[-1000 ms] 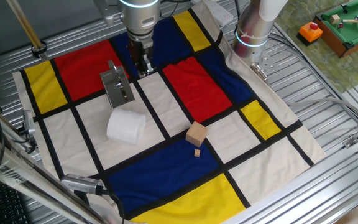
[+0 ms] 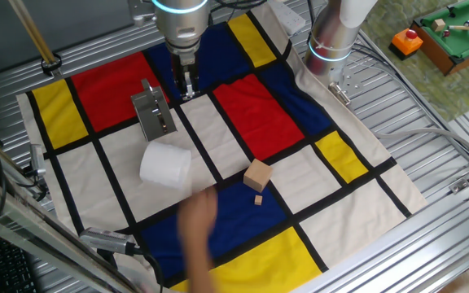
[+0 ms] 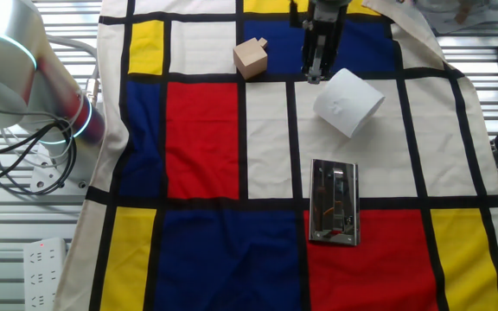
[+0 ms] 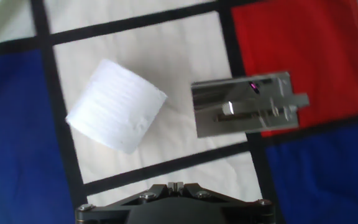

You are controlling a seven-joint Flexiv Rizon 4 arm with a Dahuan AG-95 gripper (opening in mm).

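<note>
My gripper is at the bottom edge of the wrist view, its fingertips together and nothing visible between them. In exterior view 1 the gripper (image 2: 189,91) hangs near the back of the cloth, to the right of a shiny metal holder (image 2: 153,111). A white paper roll (image 2: 166,165) lies on its side on a white patch in front of that holder. From the wrist, the roll (image 4: 117,106) shows at left and the holder (image 4: 246,106) at right, with a gap between them. Both are apart from the gripper.
A wooden cube (image 2: 257,174) and a much smaller one (image 2: 258,199) sit right of the roll. A blurred human hand (image 2: 198,218) reaches over the front of the patterned cloth (image 2: 332,236). Part of my own arm (image 2: 332,45) stands at the back right.
A person's hand and forearm have come in from the front edge, close to the roll. The gripper has turned or shifted slightly; roll, holder and cubes stay put.
</note>
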